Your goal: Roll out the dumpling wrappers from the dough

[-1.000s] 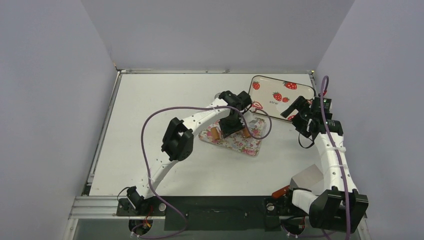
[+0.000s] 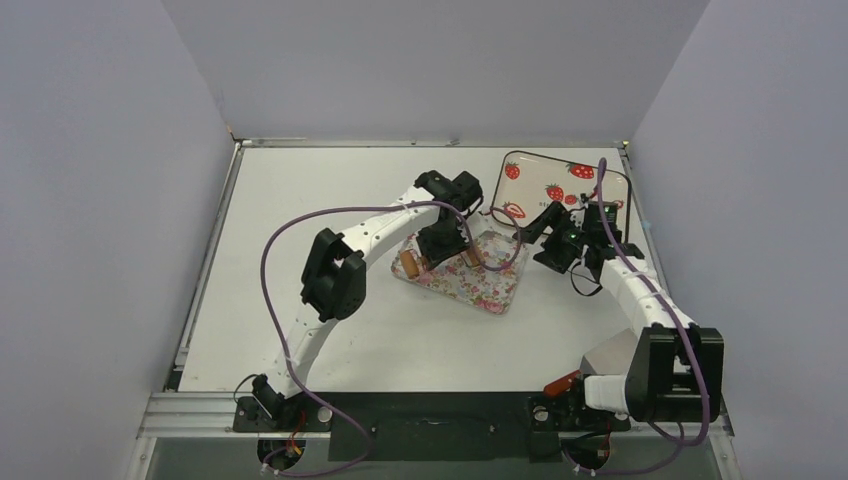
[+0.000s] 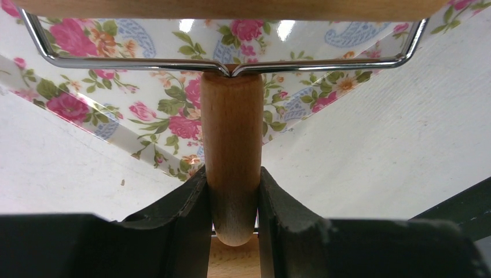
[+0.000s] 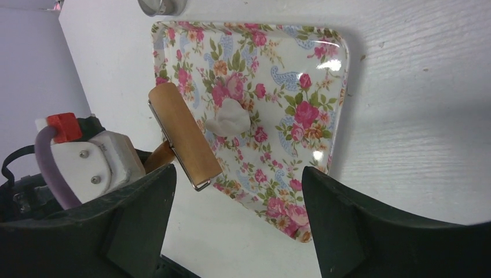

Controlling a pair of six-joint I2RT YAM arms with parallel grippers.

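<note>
My left gripper is shut on the middle handle of a double-ended wooden rolling pin (image 4: 186, 133), whose rollers sit in wire frames; it is over the flowered tray (image 2: 480, 295), toward one side. A flattened piece of pale dough (image 4: 228, 119) lies on that tray beside the roller in the right wrist view. My right gripper (image 2: 540, 240) is open, with nothing between its fingers, over the right side of the flowered tray's surroundings, looking down at the dough.
A strawberry tray (image 2: 545, 175) lies at the back right. A small metal cup (image 4: 159, 6) stands beside the flowered tray. A grey block (image 2: 610, 355) is at the front right. The table's left half is clear.
The right arm has swung left toward the flowered tray. My left gripper has shifted slightly left and forward with the rolling pin.
</note>
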